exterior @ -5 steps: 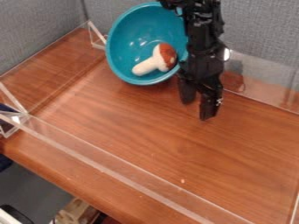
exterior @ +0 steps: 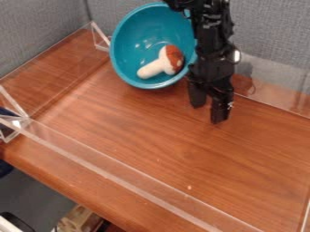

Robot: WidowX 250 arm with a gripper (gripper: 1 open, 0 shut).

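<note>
A turquoise bowl (exterior: 130,56) stands tilted toward the camera near the back of the wooden table, with a toy mushroom (exterior: 160,63) inside it, white stem and brown-red cap. My black gripper (exterior: 208,107) hangs from the top of the view just right of the bowl, fingers low over the table and open, with nothing visible between them. Part of the bowl's upper right is hidden behind the arm.
Clear plastic walls (exterior: 133,185) edge the wooden table (exterior: 182,154). Grey padded panels (exterior: 36,36) stand behind. The middle and front right of the table are bare.
</note>
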